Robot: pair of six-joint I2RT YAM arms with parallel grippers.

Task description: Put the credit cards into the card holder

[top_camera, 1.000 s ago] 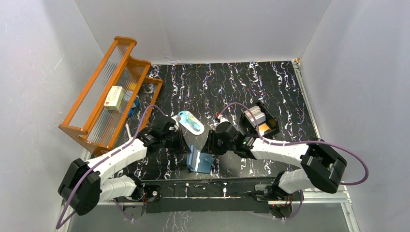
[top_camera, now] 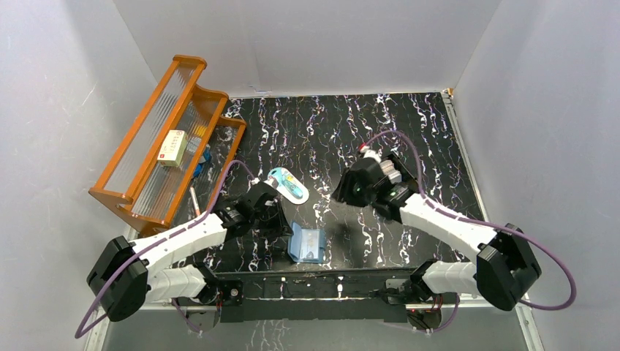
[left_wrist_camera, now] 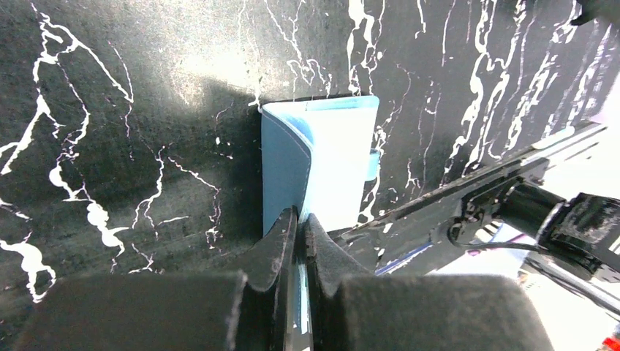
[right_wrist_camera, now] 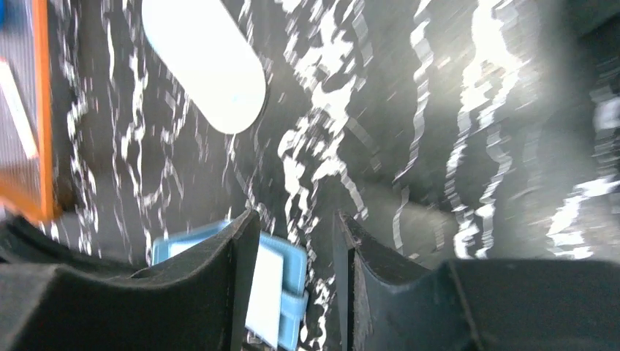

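Note:
The light-blue card holder (top_camera: 311, 246) lies spread near the table's front edge, its white inside facing up. My left gripper is shut on the raised blue cover along the holder's left side. To the upper right, and apart from it, hovers my right gripper (top_camera: 342, 197); in the right wrist view its fingers (right_wrist_camera: 240, 256) stand apart with table and part of the holder below seen between them. White cards (top_camera: 390, 171) sit in a dark box (top_camera: 395, 158) at the right, partly hidden behind the right arm.
A blue-and-white blister pack (top_camera: 291, 186) lies behind the holder. On the left stands a wooden shelf (top_camera: 191, 95) with a cream box (top_camera: 173, 148). Open table (top_camera: 329, 124) stretches across the back middle.
My right gripper has left the holder's side and moved up and right, covering much of the dark box. The left gripper has shifted slightly at the holder's cover.

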